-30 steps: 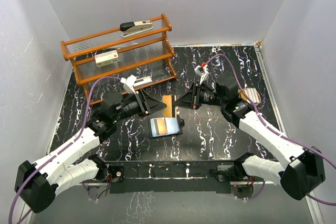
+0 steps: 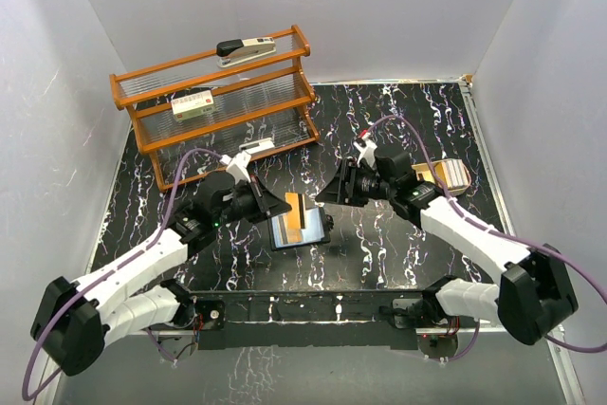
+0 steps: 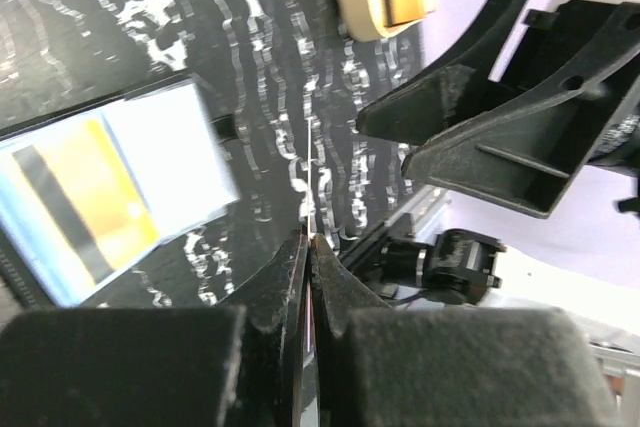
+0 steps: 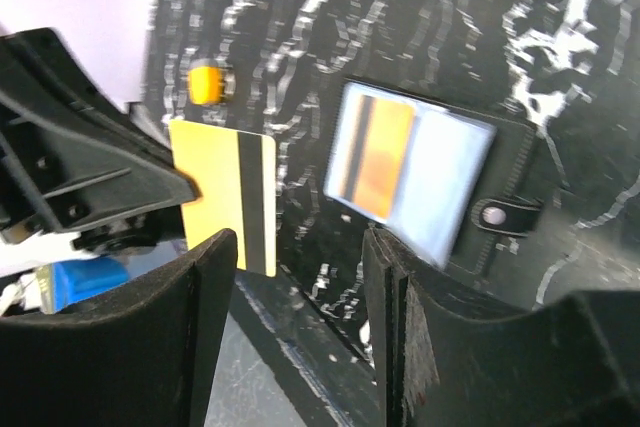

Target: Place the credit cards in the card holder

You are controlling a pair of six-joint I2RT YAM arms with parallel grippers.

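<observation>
My left gripper is shut on a yellow credit card with a dark stripe, seen broadside in the right wrist view (image 4: 228,192) and edge-on as a thin line in the left wrist view. The card hangs upright above the table. The black card holder (image 2: 308,227) lies open, with clear sleeves; another striped card shows in it, also visible in the left wrist view (image 3: 95,187). My right gripper stands open and empty, a short way right of the held card.
A box of cards (image 2: 455,174) rests on the table at the right, partly behind the right arm. A tilted wooden rack (image 2: 223,92) with a stapler (image 2: 245,47) and small box (image 2: 193,104) stands at back left. Free dark table lies around the holder.
The held card has come down and left, nearer the holder, with my left gripper. My right gripper's fingertips, earlier at the card's edge, are now spread and apart from it.
</observation>
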